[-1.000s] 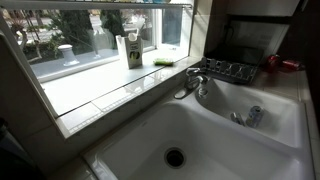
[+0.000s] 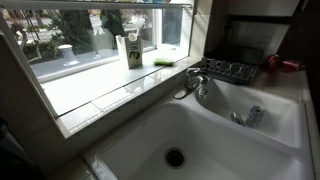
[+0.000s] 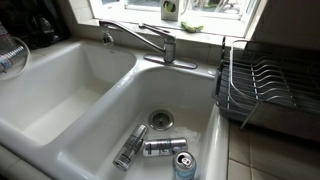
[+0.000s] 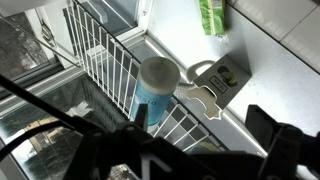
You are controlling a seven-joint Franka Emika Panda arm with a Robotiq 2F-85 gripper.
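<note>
In the wrist view my gripper stands open, its dark fingers wide apart at the bottom and no object visibly held. Ahead of it on the pale sill is a carton with a dark label (image 4: 228, 75). A green packet (image 4: 212, 15) lies farther off. Left of the carton is a cylinder with a grey top and bluish side (image 4: 157, 75), in front of a wire grid. Neither exterior view shows my gripper. Several cans sit in one sink basin, including an upright blue-topped can (image 3: 185, 165) and a lying can (image 3: 165, 147).
A chrome faucet (image 3: 168, 45) rises behind the double sink (image 3: 75, 150). A dish rack (image 3: 275, 85) stands to the right of it. The other basin looks empty. In exterior view 1, something red (image 2: 285, 63) lies beside the rack.
</note>
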